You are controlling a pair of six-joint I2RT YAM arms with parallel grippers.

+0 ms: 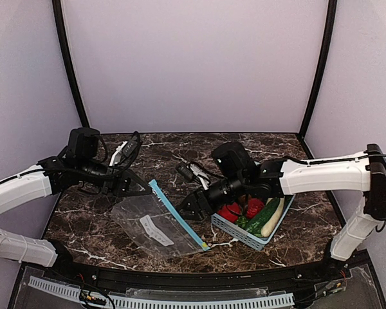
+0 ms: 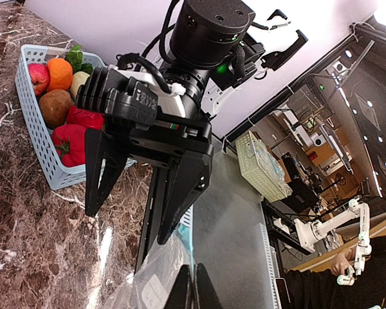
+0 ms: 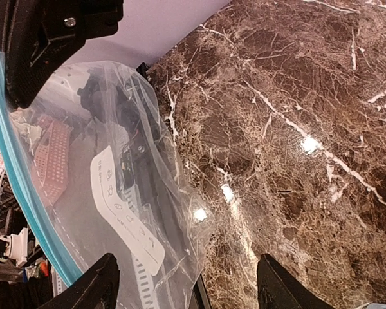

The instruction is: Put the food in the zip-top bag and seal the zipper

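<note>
The clear zip top bag [image 1: 138, 222], with a blue zipper strip [image 1: 179, 217] and a white label, hangs slanted over the table and looks empty. My left gripper [image 1: 145, 188] is shut on the bag's upper corner, at the top end of the strip; its fingers [image 2: 206, 291] show together in the left wrist view. Just right of the strip, my right gripper [image 1: 192, 207] stands open, nothing between its fingers. In the right wrist view the bag [image 3: 138, 193] spreads behind the left finger [image 3: 101, 283]. Food, including a cucumber [image 1: 262, 217] and a tomato [image 2: 69, 144], sits in a basket.
The light blue basket [image 1: 241, 236] stands right of the bag, partly under my right arm. In the left wrist view it also holds an orange [image 2: 60, 73] and a brown fruit [image 2: 55, 107]. Bare marble table [image 1: 174, 148] lies behind the grippers.
</note>
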